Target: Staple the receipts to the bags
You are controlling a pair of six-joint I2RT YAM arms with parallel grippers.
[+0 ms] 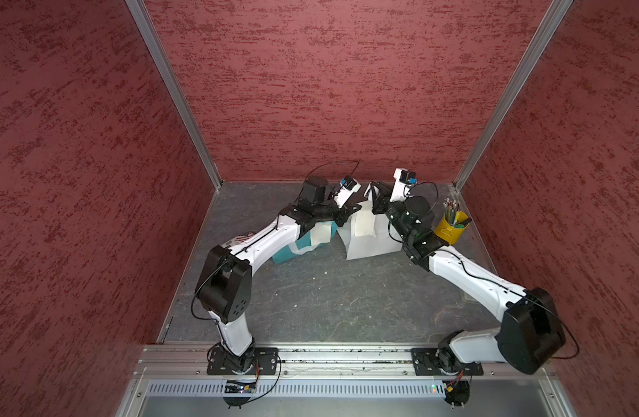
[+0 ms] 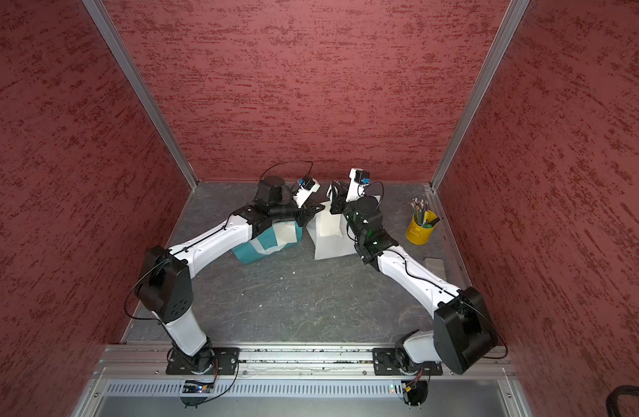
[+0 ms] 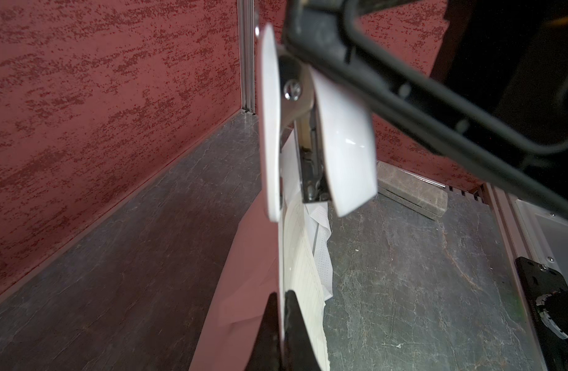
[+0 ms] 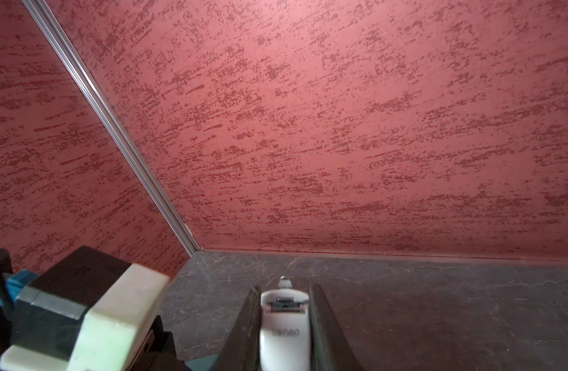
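A white bag [image 1: 382,246] hangs upright near the table's middle, a cream receipt [image 1: 364,223] against its front face. My left gripper is shut on the upper edge of bag and receipt, the thin sheets running between its fingers. The white stapler [image 3: 352,148] sits in my right gripper, which is shut on it. In the left wrist view, the stapler's two jaws stand on either side of the paper's top edge, with a gap beside the paper. Whether a staple is in the paper cannot be seen. A teal bag [image 1: 284,255] with a pale receipt [image 1: 321,234] lies under the left arm.
A yellow cup [image 2: 418,229] of pens stands at the right. Near the right edge lies a grey block-like object [image 2: 434,266]. Something striped [image 1: 239,239] pokes out behind the left arm. The front of the table is clear. Both wrists are close together.
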